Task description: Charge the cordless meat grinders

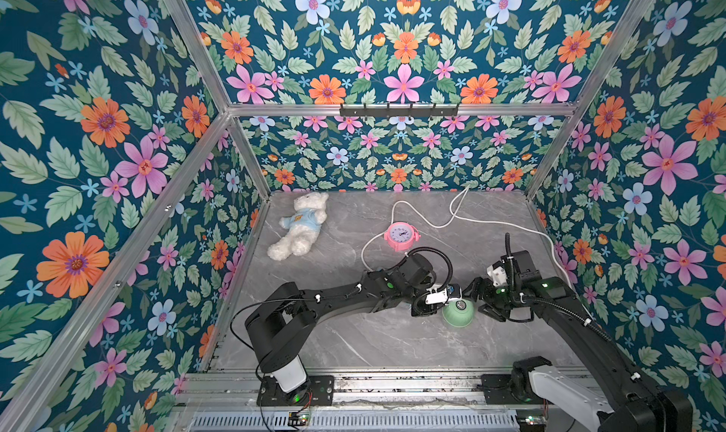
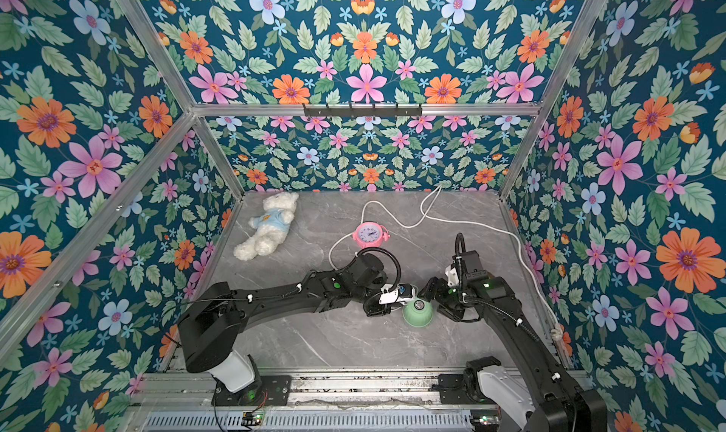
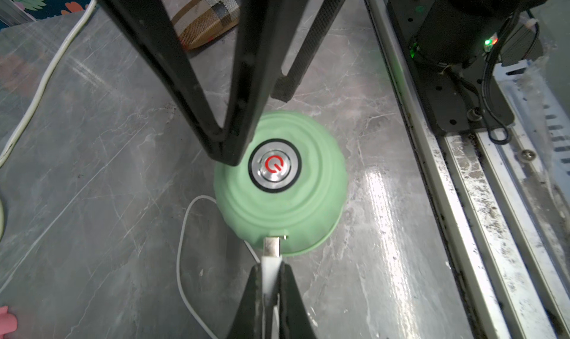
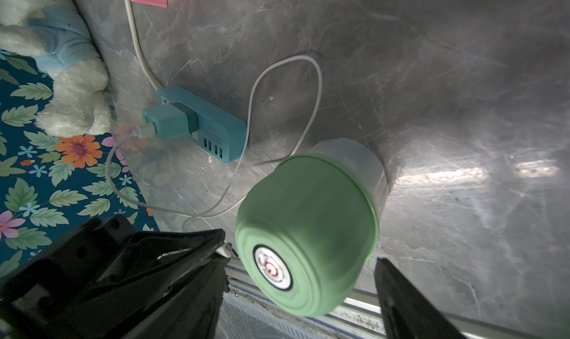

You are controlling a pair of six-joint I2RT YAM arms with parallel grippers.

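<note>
A mint-green grinder [image 1: 458, 316] with a round power button on top stands on the marble table between my grippers. In the left wrist view, a white cable plug [image 3: 271, 276] sits between my left gripper's fingertips, its metal tip at the grinder's side [image 3: 308, 208]. My left gripper [image 1: 435, 302] is beside the grinder. My right gripper [image 2: 438, 299] stands open, its fingers around or just above the grinder, apparently not gripping it. In the right wrist view a blue power strip [image 4: 210, 131] with a plugged adapter lies beyond the grinder.
A white teddy bear [image 1: 302, 227] lies back left, and a pink clock [image 1: 401, 235] sits mid-back. A long white cord [image 1: 499, 221] crosses the back and right side. The table's front left is largely clear, bounded by metal rails.
</note>
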